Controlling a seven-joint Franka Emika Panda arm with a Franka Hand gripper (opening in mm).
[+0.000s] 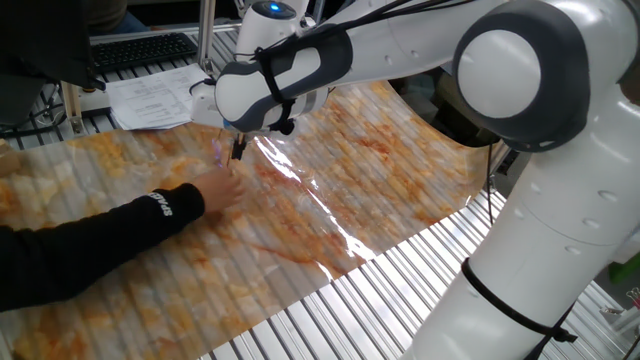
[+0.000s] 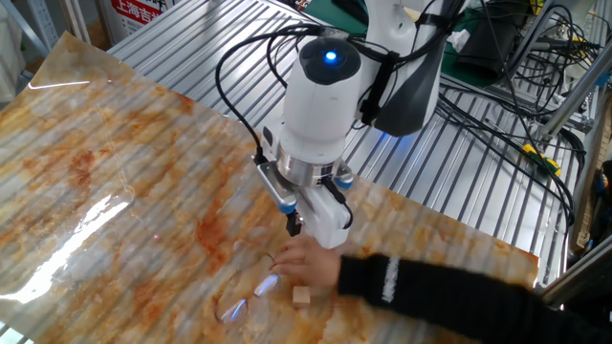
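Observation:
A pair of glasses [image 2: 266, 285] with thin frames shows beside a person's hand [image 2: 311, 265] in exterior view 2. The fingers of that hand are at one end of the glasses. My gripper [image 2: 295, 227] points down just above the hand, its dark fingertips close to it. In exterior view 1 the gripper [image 1: 238, 150] is small and sits right over the hand [image 1: 220, 188]. Whether the fingers still touch the glasses is hidden by the hand and the blur.
A small wooden block [image 2: 301, 296] lies by the hand on the marbled sheet [image 2: 143, 172]. The person's black sleeve [image 2: 430, 294] reaches across the table. Papers [image 1: 155, 98] and a keyboard [image 1: 143, 50] lie at the back. Much of the sheet is clear.

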